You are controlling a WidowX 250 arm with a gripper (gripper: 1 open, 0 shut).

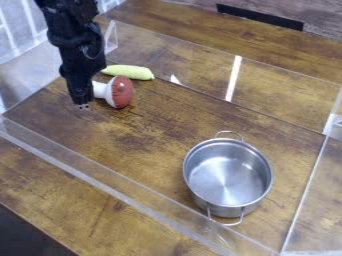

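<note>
My black gripper [83, 98] is low at the upper left, its fingertips near the wooden surface, just left of a red-and-white object [119, 93] that looks like a toy mushroom lying on its side. The gripper looks shut, with nothing clear between its fingers. A pale yellow-green elongated toy [130, 73] lies behind the mushroom.
A steel pot [227, 178] with two handles stands at the lower right. Clear low walls surround the wooden work area [134, 150], whose middle and lower left are bare. A dark slot shows at the top right.
</note>
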